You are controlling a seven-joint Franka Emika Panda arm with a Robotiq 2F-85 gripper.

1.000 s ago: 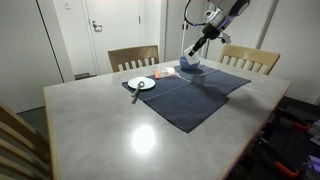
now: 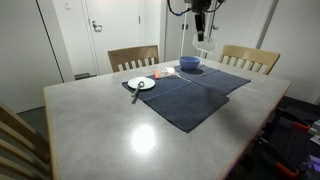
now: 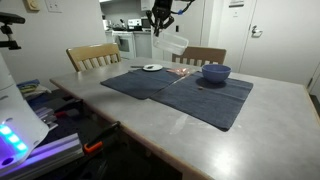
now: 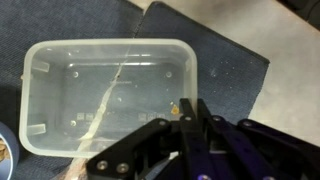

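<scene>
A clear, empty-looking plastic container [image 4: 110, 95] hangs in the air above the dark mat [image 4: 225, 60], its open top facing the wrist camera. My gripper is shut on the container's rim. In exterior view 1 the container [image 2: 205, 45] hangs just below my gripper [image 2: 208, 30], above and a little right of the blue bowl [image 2: 189, 62]. Exterior view 2 has the pale container [image 3: 172, 43] well clear of the table, with the blue bowl [image 3: 215, 73] standing to its right. Only part of the bowl's rim [image 4: 8, 135] shows at the left of the wrist view.
A white plate [image 2: 141, 84] with a grey metal spoon on it sits on another dark mat. Small orange and white items [image 2: 165, 71] lie between plate and bowl. Chairs [image 2: 134, 58] stand around the table. The table's near left part [image 2: 90, 130] is bare.
In exterior view 1 my gripper has risen from close by the blue bowl, carrying the container upward and slightly right. The bowl and plate have stayed in place.
</scene>
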